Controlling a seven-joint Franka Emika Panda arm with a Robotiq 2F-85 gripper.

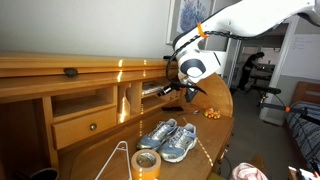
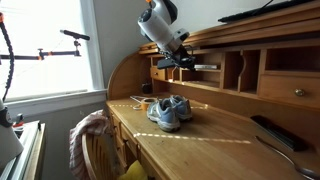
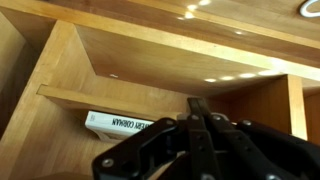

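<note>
My gripper is shut, and nothing shows between its fingers. It faces the desk's wooden cubbies, with its dark tips in front of an upper compartment (image 3: 150, 75) in the wrist view. A white box or book with dark lettering (image 3: 115, 125) lies in the lower slot, left of the gripper and partly hidden by it. From outside, the gripper (image 2: 188, 64) is up at the shelf row, well above the desktop. A pair of grey-blue sneakers (image 1: 167, 140) rests on the desk below.
A tape-like roll (image 1: 146, 162) stands beside the shoes. Orange items (image 1: 211, 113) lie at the desk's far end. A black case (image 2: 280, 132) and a dark thin tool (image 2: 285, 158) lie along the back. The desktop (image 2: 205, 150) in front of them is mostly clear.
</note>
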